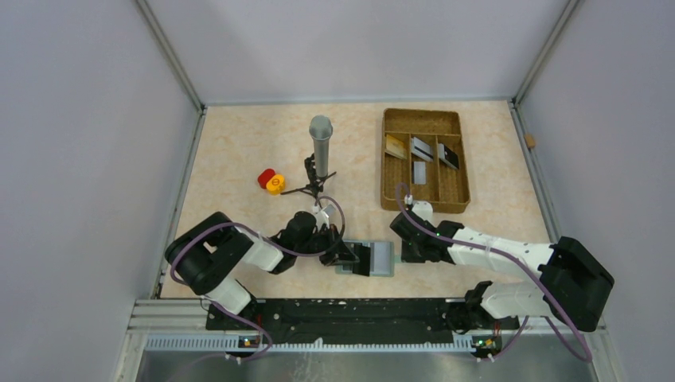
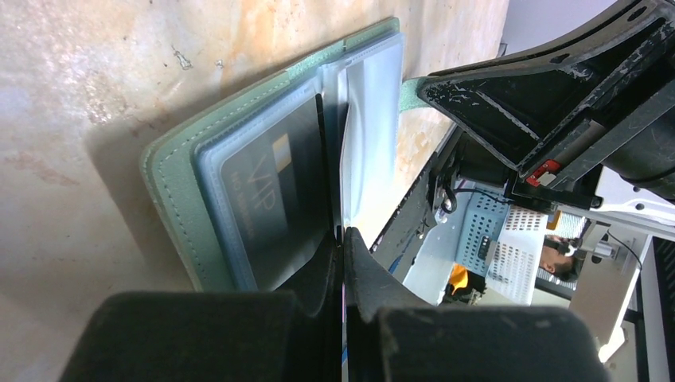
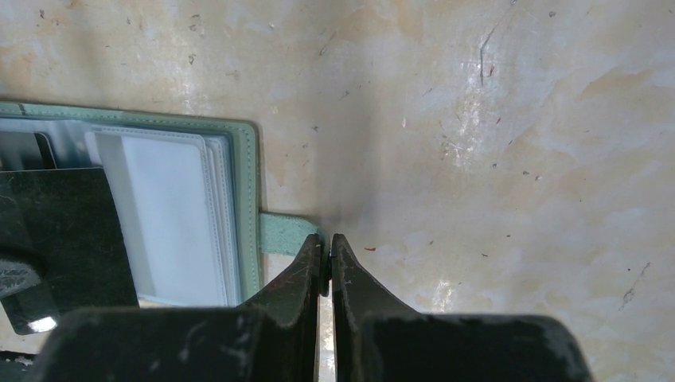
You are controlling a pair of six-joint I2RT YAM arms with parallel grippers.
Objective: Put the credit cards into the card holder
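The green card holder [image 1: 386, 271] lies open on the table, its clear sleeves [image 3: 171, 215] facing up. My left gripper is shut on a thin black card, which appears edge-on in the left wrist view, beside the opening of a clear sleeve. How far the card's edge is inside the sleeve, I cannot tell. A dark VIP card [image 2: 267, 195] sits in the holder's other pocket. At the holder's right side, my right gripper is shut on its green strap [image 3: 285, 233].
Behind the right arm stands a brown compartment tray [image 1: 396, 196] with several cards in it. A grey stand [image 1: 321, 147] rises at the back middle, with red and yellow objects [image 1: 275, 184] to its left. Table right of the strap is bare.
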